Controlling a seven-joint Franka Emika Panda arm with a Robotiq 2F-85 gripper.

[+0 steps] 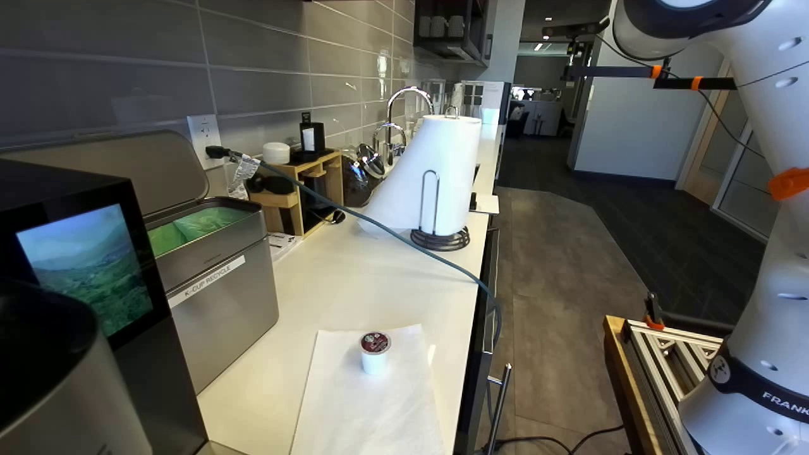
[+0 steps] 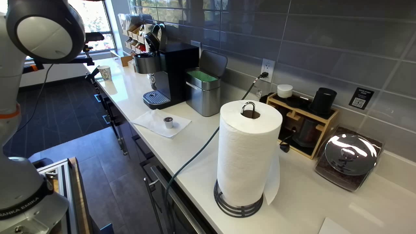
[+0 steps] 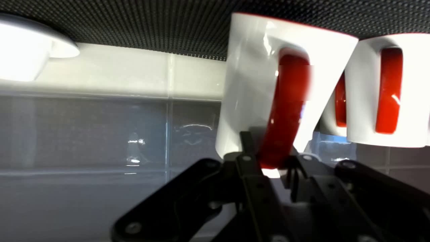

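Observation:
In the wrist view, a white mug with a red rim and a red handle stands at the middle. Its rimmed end lies against a black ribbed surface along the top of the picture. My gripper reaches in from below and is shut on the handle's lower end, one finger to each side of it. Neither exterior view takes in the gripper; only parts of the arm show there.
More white mugs with red handles crowd close on the right in the wrist view. A white vessel is at its upper left. Below, a coffee pod sits on a napkin, near a paper towel roll and a K-cup bin.

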